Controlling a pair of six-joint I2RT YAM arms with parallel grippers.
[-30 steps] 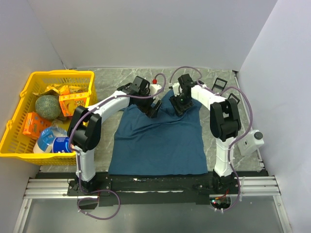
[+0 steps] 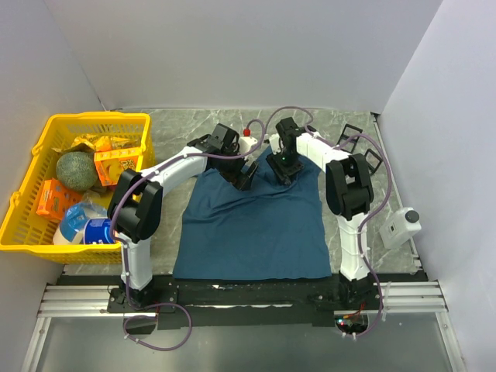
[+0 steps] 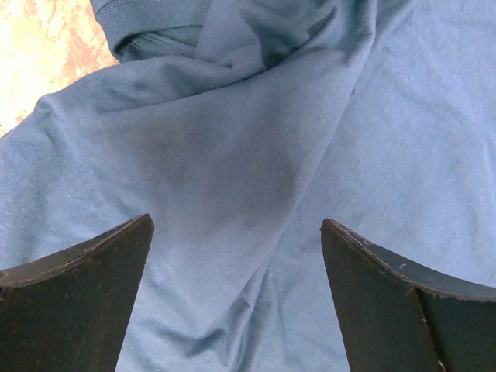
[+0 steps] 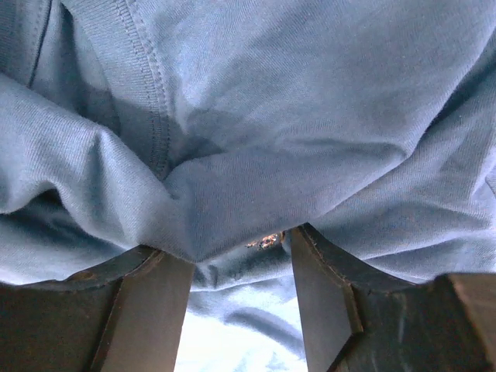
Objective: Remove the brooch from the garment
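Note:
A blue garment (image 2: 248, 240) lies spread on the marble table, bunched at its upper part. In the right wrist view a small shiny piece, likely the brooch (image 4: 265, 240), peeks from under a cloth fold between the fingers of my right gripper, which is open and down in the folds. My left gripper stands open over the garment's upper left part, with only cloth below it; no brooch shows in that view.
A yellow basket (image 2: 46, 242) full of goods stands at the left. Dark frames (image 2: 350, 136) and a white device (image 2: 399, 229) lie at the right. Walls enclose the back and sides.
My right arm has shifted slightly to the left over the last second, its gripper staying in the bunched cloth. The left arm looks nearly unchanged.

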